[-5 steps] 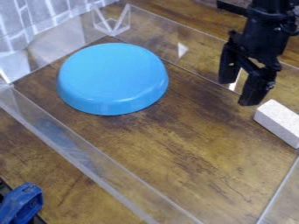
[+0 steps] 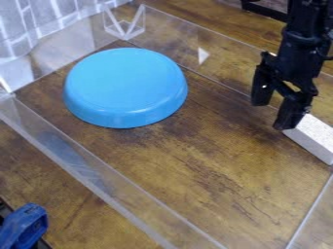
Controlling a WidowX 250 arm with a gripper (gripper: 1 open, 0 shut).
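My black gripper (image 2: 278,96) hangs at the upper right of the view, low over the wooden floor of a clear-walled bin, with its fingers spread open. A white block (image 2: 311,140) lies just below and to the right of it, partly behind the dark gripper at its upper end. I cannot tell whether the fingers touch the block. A large blue dome (image 2: 125,86) sits at the upper left of the bin.
Clear walls (image 2: 117,199) bound the wooden floor (image 2: 182,175), whose middle and lower part are bare. A blue object (image 2: 18,231) lies outside at the lower left.
My gripper has moved to the right and slightly down, closer to the white block. The block and the blue dome appear unmoved.
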